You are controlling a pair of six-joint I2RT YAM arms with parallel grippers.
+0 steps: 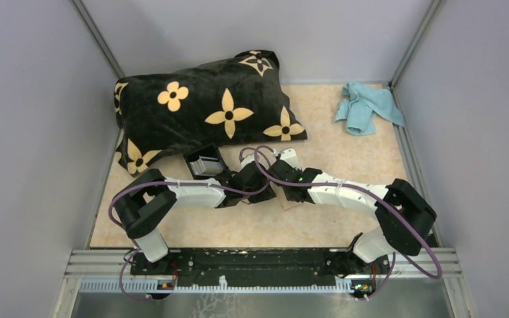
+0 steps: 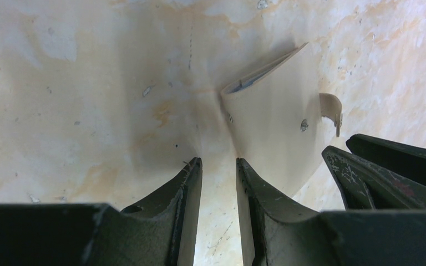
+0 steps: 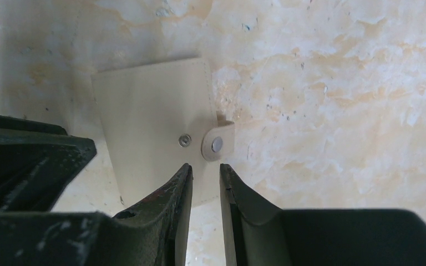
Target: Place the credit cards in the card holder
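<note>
The beige card holder (image 2: 277,105) lies on the table with its mouth slightly parted in the left wrist view. In the right wrist view the holder (image 3: 144,111) shows a metal stud on its face and its strap (image 3: 219,142) folded out at the side. Beside its near edge, my left gripper is open, nothing between its fingers. Over the strap side, my right gripper stands open and empty. From above, the arms cover most of the holder (image 1: 291,204). Several cards (image 1: 207,167) sit in a black box (image 1: 190,161) at left.
A black patterned cushion (image 1: 199,106) fills the back left, close behind the box. A blue cloth (image 1: 364,109) lies at the back right. My two grippers are very near each other over the holder. The table's front strip (image 1: 238,228) is bare.
</note>
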